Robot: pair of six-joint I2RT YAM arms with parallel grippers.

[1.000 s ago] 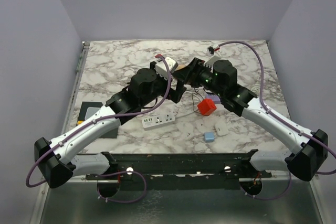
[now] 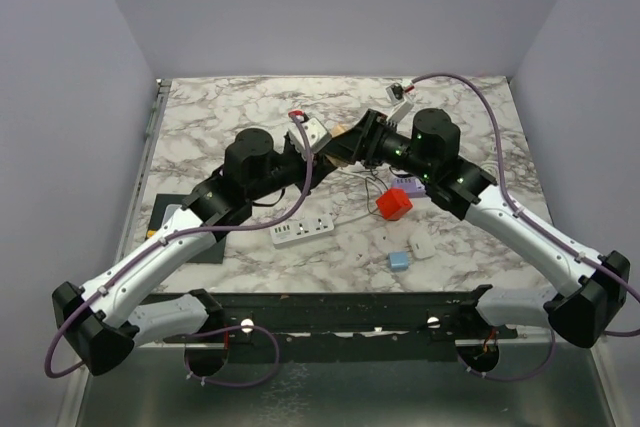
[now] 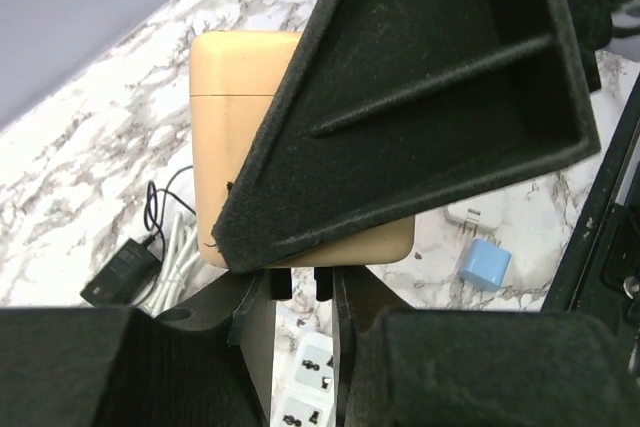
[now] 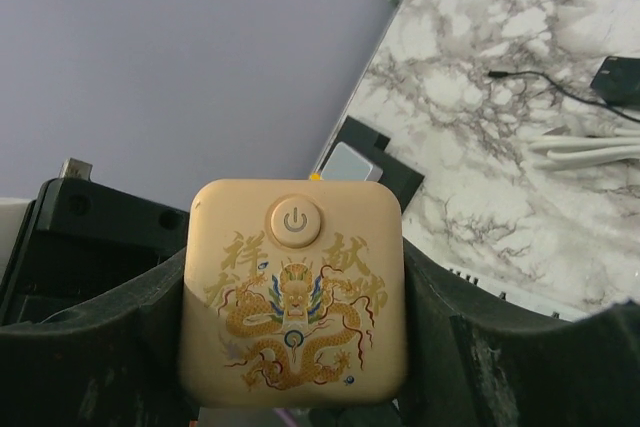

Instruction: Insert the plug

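Note:
A tan power socket cube with a golden dragon print (image 4: 293,312) is held up between both grippers over the middle of the table. My right gripper (image 2: 365,142) is shut on it; its black finger covers much of the block in the left wrist view. My left gripper is shut at the block's lower edge; what lies between its fingertips is hard to see. A white power strip (image 2: 301,230) lies on the table below, with sockets also visible in the left wrist view.
A red cube (image 2: 394,203), a blue cube (image 2: 398,261), a white adapter (image 3: 477,211), a black adapter (image 3: 122,273) with cables, and a dark board (image 2: 165,212) at the left lie on the marble table. The far part is mostly clear.
My left gripper and arm have shifted slightly to the left and toward the near side around the held block. The right arm has moved very little.

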